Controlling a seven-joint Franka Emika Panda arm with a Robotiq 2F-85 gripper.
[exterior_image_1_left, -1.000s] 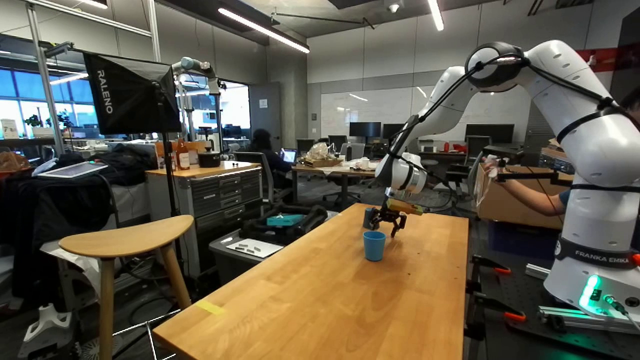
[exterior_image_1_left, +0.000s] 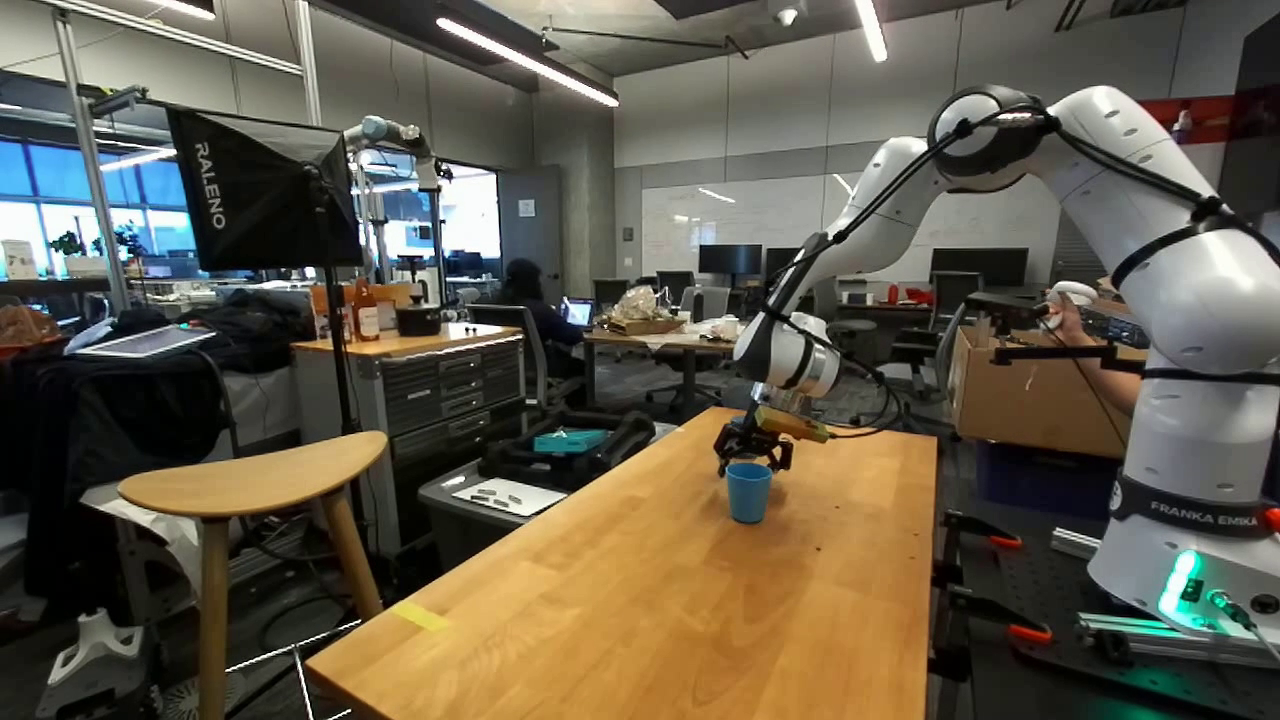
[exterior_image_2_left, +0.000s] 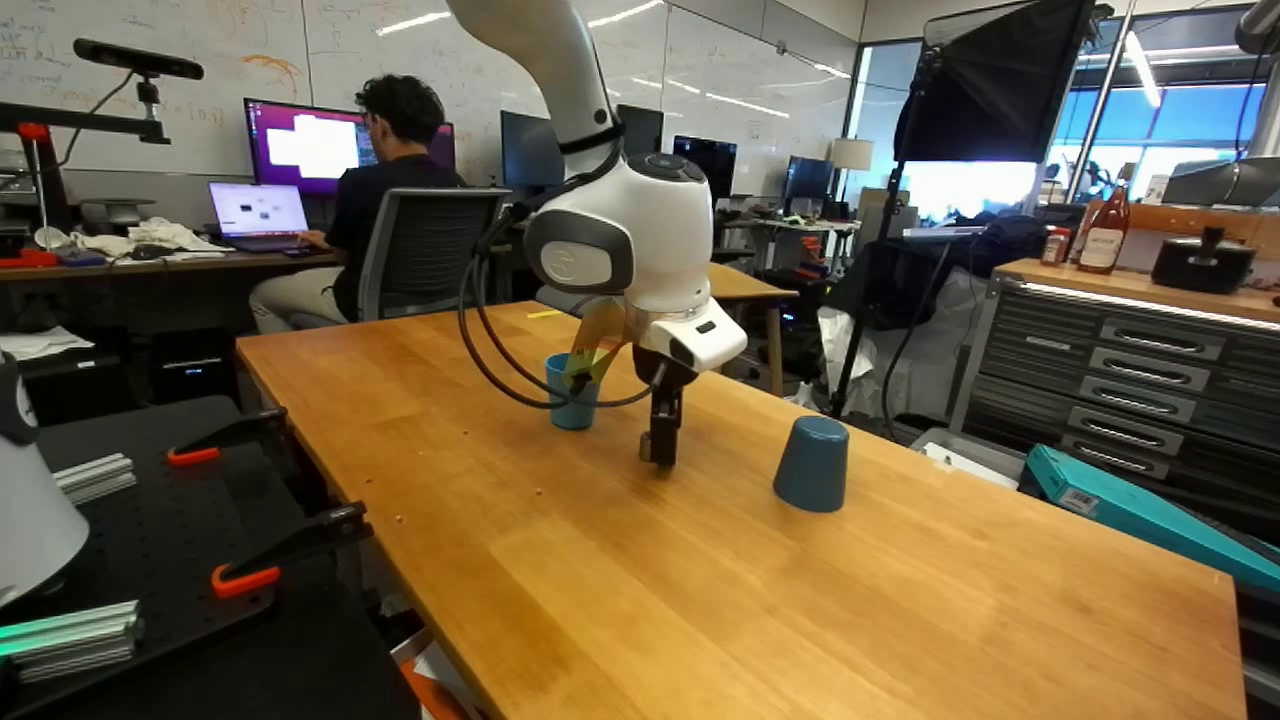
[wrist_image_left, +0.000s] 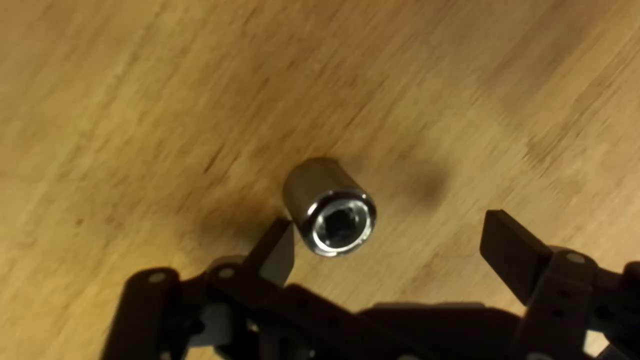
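Note:
In the wrist view a small metal cylinder (wrist_image_left: 324, 201) with a shiny ring-like end and a dark centre is on the wooden table. My gripper is open above the table. The cylinder appears between its fingers, close by the left fingertip (wrist_image_left: 279, 252) and well apart from the right one; whether it touches is unclear. An upright light-blue cup (exterior_image_1_left: 750, 494) stands near the gripper in exterior view 1. A darker blue cup (exterior_image_2_left: 812, 466), upside down, stands on the gripper's other side in exterior view 2.
The wooden table (exterior_image_2_left: 576, 564) has wide bare areas around the cups. Black clamps with orange tips (exterior_image_1_left: 990, 534) grip its edge on the robot's side. A loop of cable (exterior_image_2_left: 474, 330) hangs from the arm, passing before the light-blue cup.
My gripper has shifted left in exterior view 1, now behind the light-blue cup and mostly covering the darker one. The cups look unmoved. The person's hand at the right has changed position.

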